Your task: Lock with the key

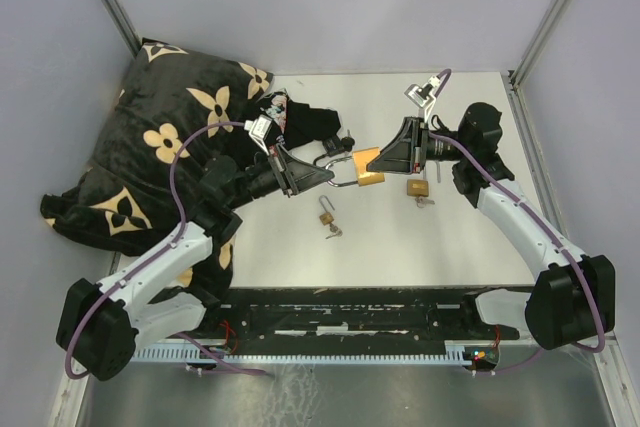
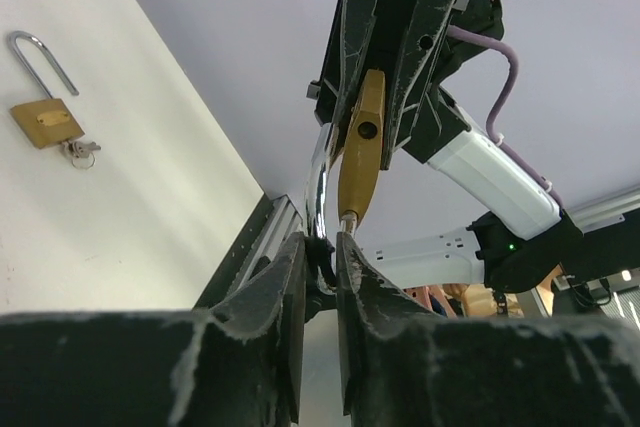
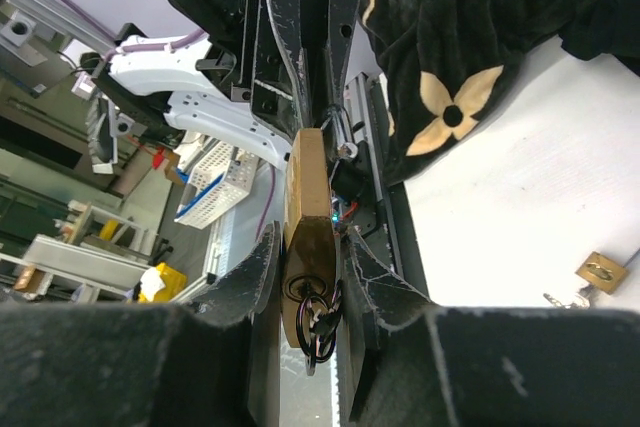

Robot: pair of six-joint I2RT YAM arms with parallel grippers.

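A brass padlock (image 1: 367, 167) is held in the air above the table's middle. My right gripper is shut on its body, and a key ring with dark keys (image 3: 318, 332) hangs at the body's end between the fingers. From the other side, my left gripper is shut on the bend of the steel shackle (image 2: 316, 192). One shackle leg enters the lower part of the brass body (image 2: 359, 167). An open round hole shows higher up, and the other leg runs beside it rather than in it. The key slot is hidden.
Two more padlocks lie on the white table: a small one (image 1: 326, 218) with keys below the held lock, and a larger one (image 1: 417, 188) to the right. A dark flowered cloth (image 1: 130, 137) covers the left side. The table's front stretch is clear.
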